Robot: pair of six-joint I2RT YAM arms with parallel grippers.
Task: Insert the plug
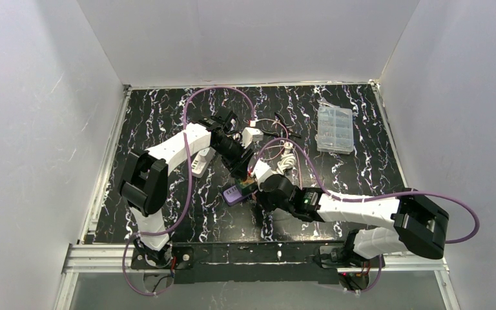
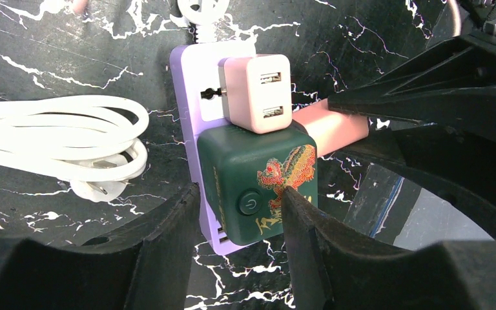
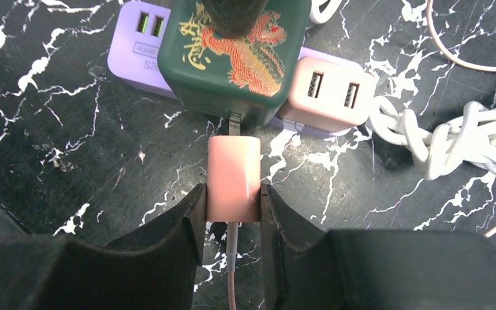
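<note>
A lavender power strip lies on the marble table with a pink USB adapter and a green charger on it. My left gripper is over the green charger, fingers apart at its near part; whether they grip it is unclear. My right gripper is shut on a pink cable plug, whose metal tip reaches the green charger's side; how far it is inside I cannot tell.
Coiled white cable lies beside the strip. A clear compartment box is at back right, a white strip at left. Purple cables arch over both arms.
</note>
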